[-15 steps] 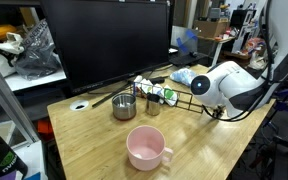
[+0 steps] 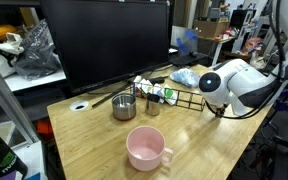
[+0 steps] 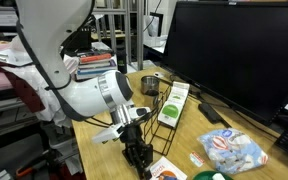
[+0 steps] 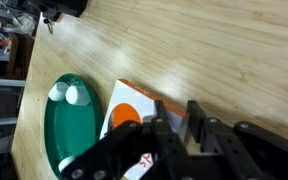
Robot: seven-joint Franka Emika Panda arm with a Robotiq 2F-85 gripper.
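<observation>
In the wrist view a flat white card or thin box [image 4: 135,101] with an orange disc and an orange edge lies low in the frame. My gripper is at its near corner, its dark fingers closed there with that edge between them; the exact grip is partly hidden by the fingers. Exterior view 2 shows the gripper [image 3: 137,158] low over the table, with the white card [image 3: 164,167] just to its right. From exterior view 1 the gripper [image 2: 216,112] is close to the tabletop, and the card is hard to make out.
A green plate [image 4: 66,126] with white pieces sits beside the card. Behind the arm stands a black wire rack [image 2: 189,101]. A pink mug [image 2: 146,148], a metal pot [image 2: 124,107] and a monitor [image 2: 116,40] are farther off. The table's front left is clear.
The arm's upper part has shifted slightly to the right, while the gripper stays low at about the same place. Other objects look unmoved.
</observation>
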